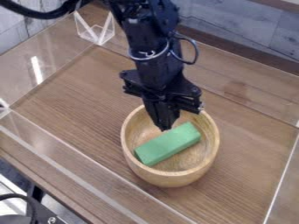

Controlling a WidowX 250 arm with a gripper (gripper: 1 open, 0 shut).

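Note:
My dark gripper (163,109) hangs over a pale round bowl (201,171), its lower tip at the bowl's back rim. A green block (166,144) lies at a slant inside the bowl, below the gripper. Whether the fingers are open or shut is unclear; nothing held shows.
The wooden table (70,105) is clear to the left and right of the bowl. A clear plastic frame (97,19) stands at the back left, near the walls. A dark cable lies at the bottom left corner.

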